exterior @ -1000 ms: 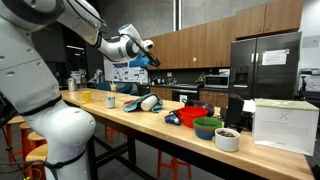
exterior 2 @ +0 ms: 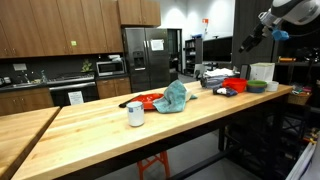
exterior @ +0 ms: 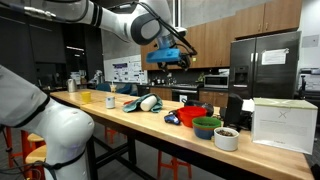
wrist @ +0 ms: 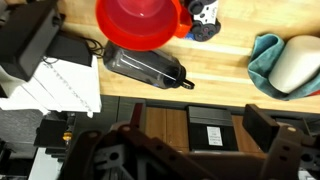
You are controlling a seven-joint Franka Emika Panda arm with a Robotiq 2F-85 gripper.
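My gripper hangs high above the long wooden table, with its dark fingers spread wide apart on both sides of the wrist view and nothing between them. A red bowl [wrist: 142, 20] lies below at the top of that view. Beside it are a dark bottle-like object [wrist: 148, 67] and a grey controller-like thing [wrist: 203, 20]. To the right a teal cloth [wrist: 265, 58] partly wraps a whitish object [wrist: 297, 66]. In exterior view 1 the gripper [exterior: 181, 58] is well clear of everything on the table.
Near the table's right end stand a green bowl [exterior: 206, 129], a white bowl [exterior: 227, 139] and a large white box [exterior: 283, 124]. A white mug [exterior 2: 136, 113] and a yellow cup [exterior: 85, 97] are farther along. Much of the tabletop [exterior 2: 75, 140] is bare.
Seen from exterior view 1, the arm's head has swung rightward and appears larger. The objects on the table have stayed where they were.
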